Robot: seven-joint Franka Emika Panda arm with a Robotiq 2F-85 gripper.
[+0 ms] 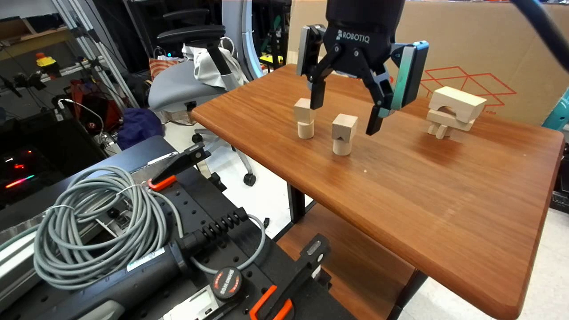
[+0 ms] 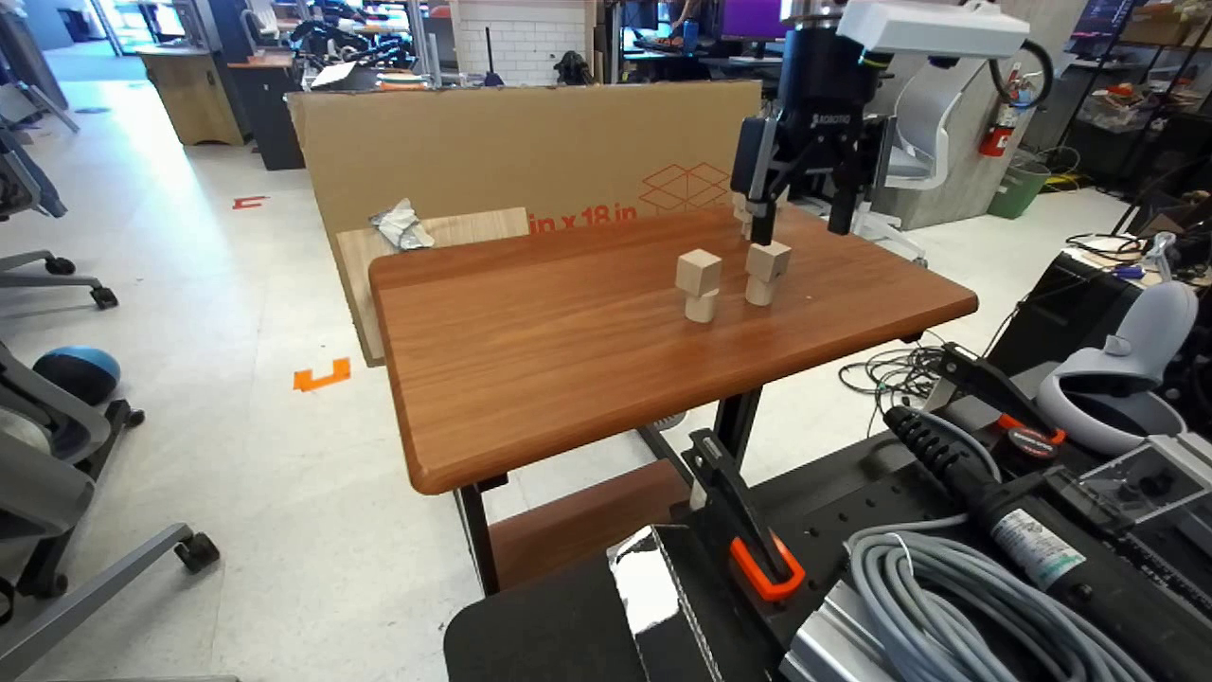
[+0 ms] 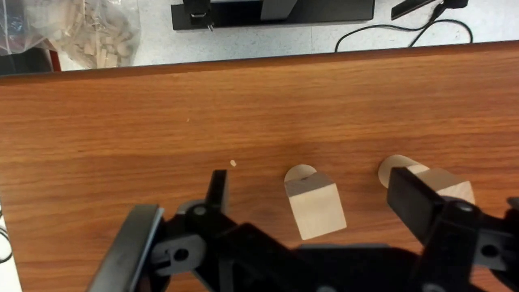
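Note:
My gripper (image 1: 344,114) hangs open above the wooden table (image 1: 437,197), with nothing held between its spread fingers. Two small stacks stand near the table's edge in exterior view 1, each a pale block on a round peg. The nearer block (image 1: 345,127) sits on its peg (image 1: 342,147); the other block (image 1: 304,110) rests on a second peg (image 1: 305,130). From the wrist, one block (image 3: 318,209) shows between the fingers but lower down, while the other stack's block (image 3: 445,182) is partly covered by the right finger (image 3: 413,202).
A structure of pale blocks with an arch piece (image 1: 457,102) on top stands toward the table's far right in exterior view 1. Behind the table rises a cardboard sheet (image 2: 511,148). The table's left half in exterior view 2 is clear.

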